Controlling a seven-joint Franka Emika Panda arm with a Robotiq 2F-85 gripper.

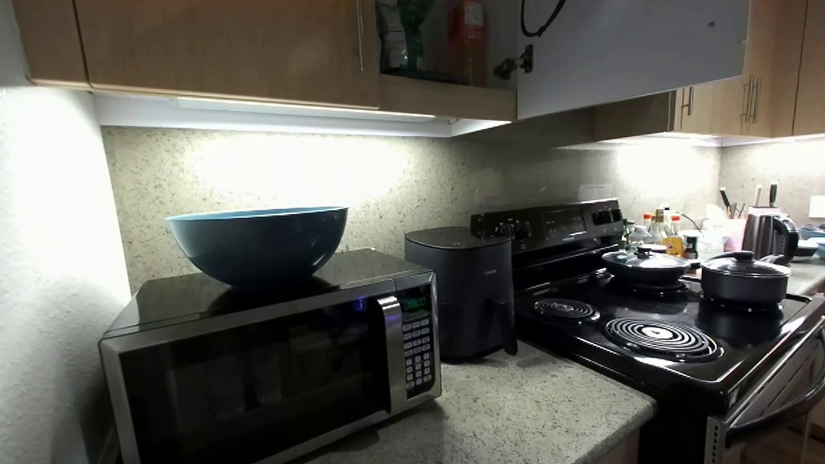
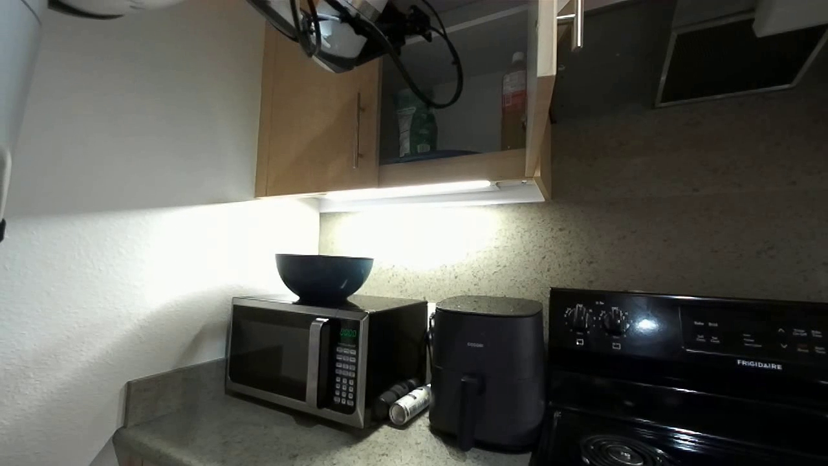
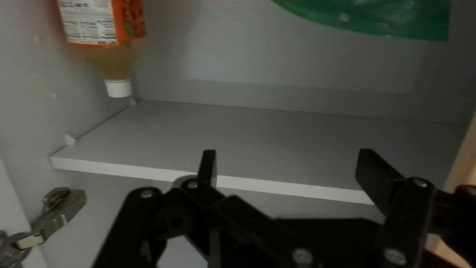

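Note:
In the wrist view my gripper stands open inside the cabinet, with nothing between its fingers. A grey shelf (image 3: 267, 138) with a white front edge lies beyond the fingertips. That view appears upside down: an orange-labelled bottle (image 3: 91, 22) shows cap downward at its upper left, and part of a green bag (image 3: 383, 18) is at its top right. Exterior view 2 shows the bottle (image 2: 513, 97) upright in the open cabinet and the green bag (image 2: 423, 128) to its left. The gripper's fingers are out of sight in both exterior views.
The swung-out cabinet door (image 1: 634, 50) and its hinge (image 3: 62, 207) flank the opening. Below, a blue bowl (image 1: 259, 243) rests on the microwave (image 1: 255, 371), beside a black air fryer (image 1: 464, 294). Two lidded pans, including a pot (image 1: 744, 282), sit on the stove.

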